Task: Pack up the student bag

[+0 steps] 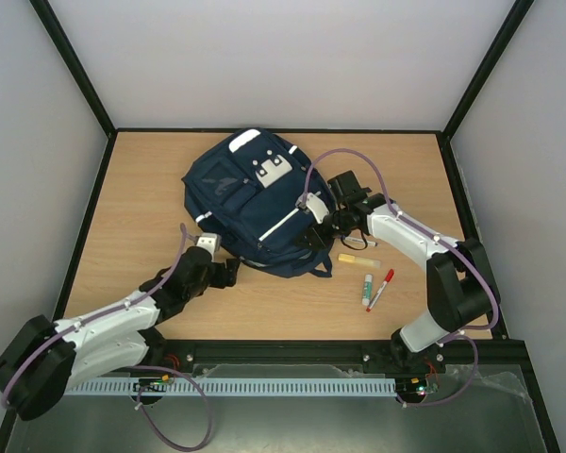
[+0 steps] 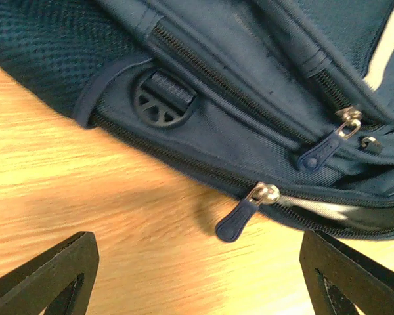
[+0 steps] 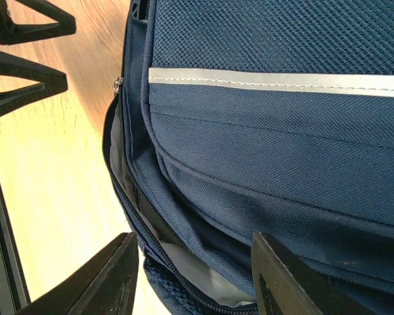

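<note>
A dark blue backpack lies tilted at the back middle of the table. In the left wrist view its lower zipper pull hangs over the table, with the seam parted to the right of it. My left gripper is open just off this edge, nothing between its fingers. Above the bag's right side my right gripper is open and empty; under it an opened zipper shows a grey lining. To the right on the table lie a glue stick, a red marker and a yellow item.
A white pen lies partly hidden beside my right arm. Bare table runs along the front, and the left side is clear too.
</note>
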